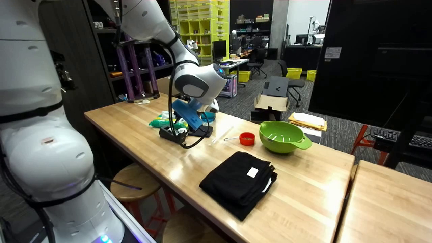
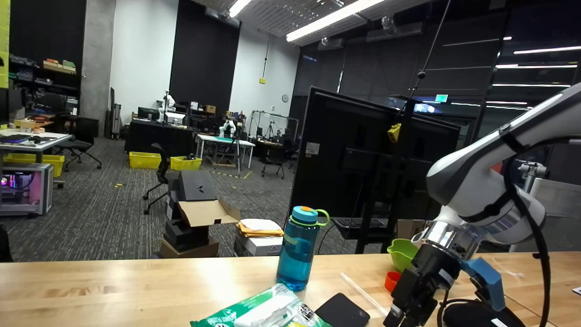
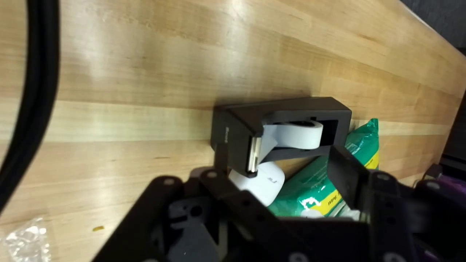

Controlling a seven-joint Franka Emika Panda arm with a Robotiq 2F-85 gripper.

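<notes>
In the wrist view my gripper is open, its two dark fingers well apart with nothing held between them. Just beyond the fingertips lies a black tape dispenser (image 3: 284,107) with a white roll of tape (image 3: 303,135). A white rounded object (image 3: 264,183) and a green-and-yellow packet (image 3: 305,187) show in the gap, below the dispenser. In exterior view 1 a blue piece on the arm (image 1: 187,114) hides the fingers; the dispenser (image 1: 172,135) stands under it. The second exterior view shows the black gripper body (image 2: 416,289) pointing down, its tips near the lower edge.
Along the table stand a blue bottle (image 2: 298,250), a red measuring cup (image 1: 247,139), a green colander (image 1: 283,137) and a folded black cloth (image 1: 239,182). A clear tube (image 2: 363,293) lies nearby. A black cable (image 1: 202,135) loops low beside the gripper. The front right tabletop is bare.
</notes>
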